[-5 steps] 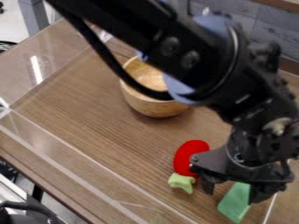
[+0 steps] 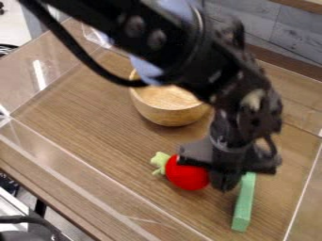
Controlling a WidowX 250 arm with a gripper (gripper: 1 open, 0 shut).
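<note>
My gripper (image 2: 224,167) is lowered over the right part of the table, just behind a red object (image 2: 185,174) with a pale green top (image 2: 160,164), and partly covers it. Its fingertips are mostly hidden, so whether they grip the red object cannot be told. A green bar-shaped object (image 2: 244,204) lies to the right, beside the gripper.
A wooden bowl (image 2: 164,105) sits behind, partly hidden by the arm. The table's left half (image 2: 70,122) is clear. A wall stands along the back, and dark cables lie beyond the near left edge.
The gripper has moved up and left in the view. The red object has shifted and turned, its green top now pointing back-left. More of the green bar shows.
</note>
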